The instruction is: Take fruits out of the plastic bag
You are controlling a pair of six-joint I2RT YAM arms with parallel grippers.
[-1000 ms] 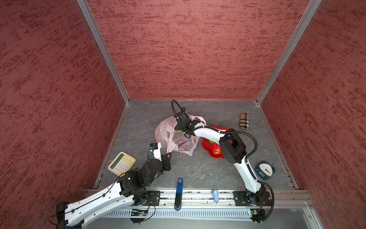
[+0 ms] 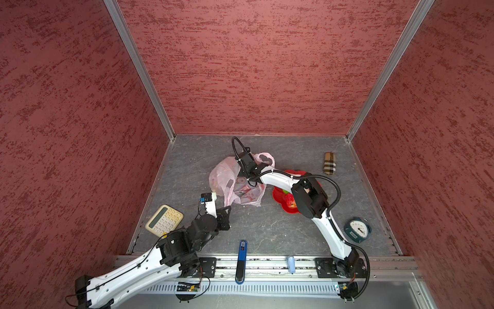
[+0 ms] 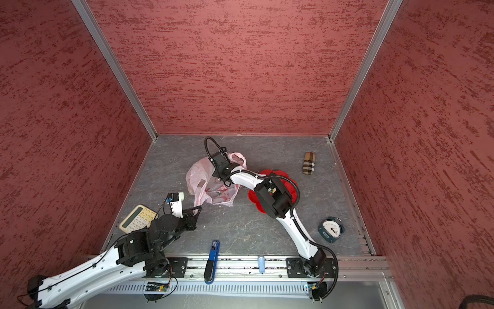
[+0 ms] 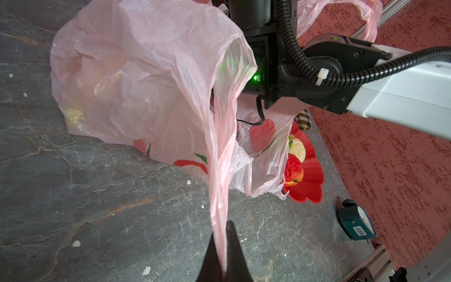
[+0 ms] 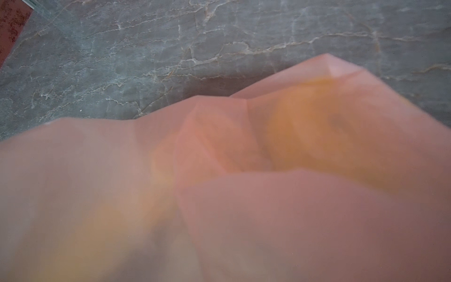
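A pink plastic bag (image 2: 221, 177) lies crumpled mid-table, yellow fruit showing blurred through it in the right wrist view. My left gripper is shut on a twisted handle of the bag (image 4: 220, 169), pulled toward the front. My right gripper is down in the bag; its fingers are hidden, so whether it is open or shut is unclear. A red flower-shaped bowl (image 4: 310, 181) to the bag's right holds a red apple (image 4: 293, 169) and other fruit, partly under the right arm.
A calculator (image 2: 163, 220) lies front left, an alarm clock (image 2: 357, 229) front right, a plaid case (image 2: 329, 162) back right, a blue bar (image 2: 240, 261) at the front edge. The front middle holds the blue bar and a small light-blue object.
Over the last second my right wrist and arm have shifted slightly within the bag, and the bag's right side has moved a little. My left arm is nearly still.
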